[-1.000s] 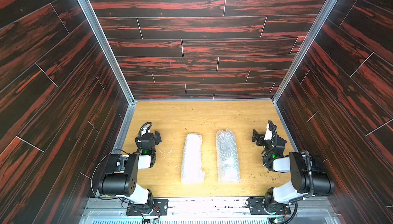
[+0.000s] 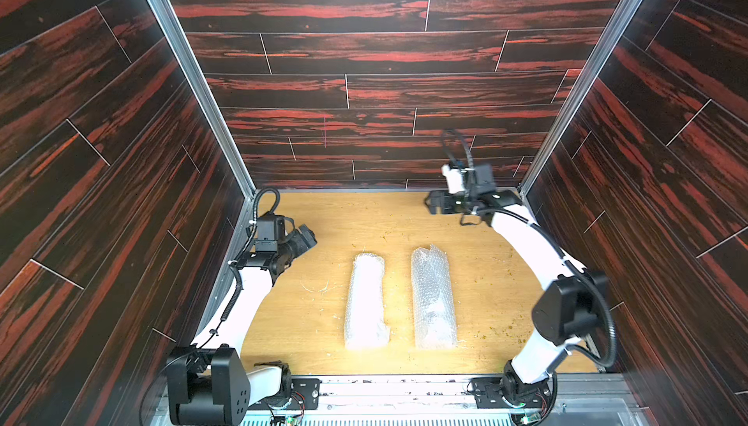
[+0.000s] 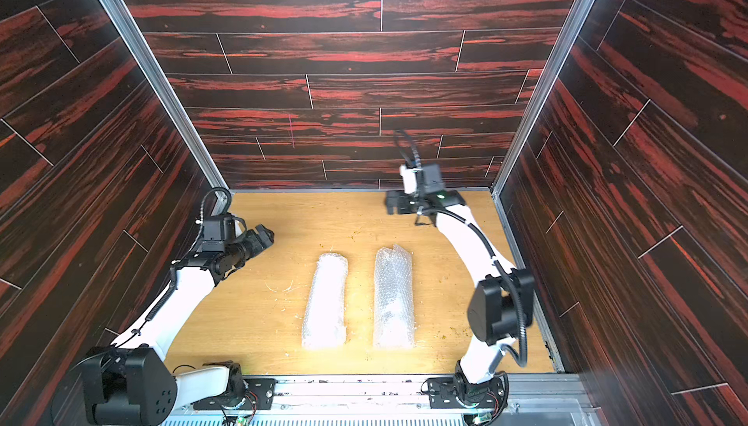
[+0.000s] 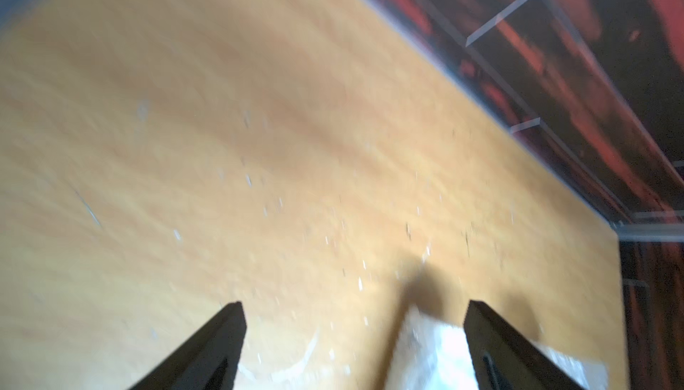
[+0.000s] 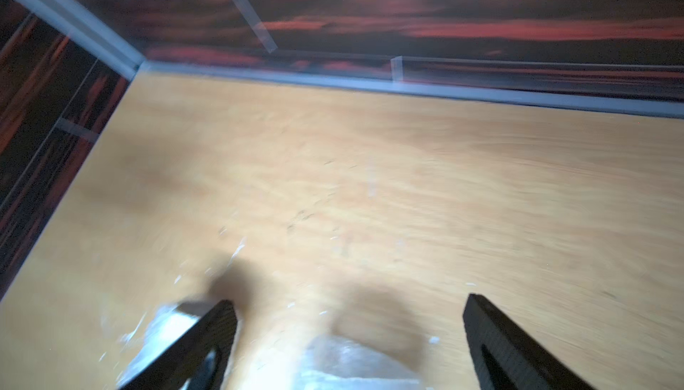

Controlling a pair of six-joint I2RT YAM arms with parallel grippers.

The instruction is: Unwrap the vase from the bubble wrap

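Note:
Two long wrapped bundles lie lengthwise near the table's middle: a whiter left one (image 2: 364,301) and a bubble-wrapped right one (image 2: 432,297); whether a vase is inside cannot be seen. My left gripper (image 2: 305,239) is raised left of the left bundle, open and empty, with that bundle partly in the lower edge of the left wrist view. My right gripper (image 2: 434,202) is raised beyond the right bundle's far end, open and empty; the bundles' ends (image 5: 356,361) show low in the right wrist view.
The wooden table (image 2: 374,215) is clear at the back and sides, apart from small scraps left of the bundles. Dark panelled walls (image 2: 374,138) enclose the back and both sides.
Both arms have risen. The right gripper has moved up, back and toward the middle; the left has moved slightly up and toward the middle. The bundles have not moved.

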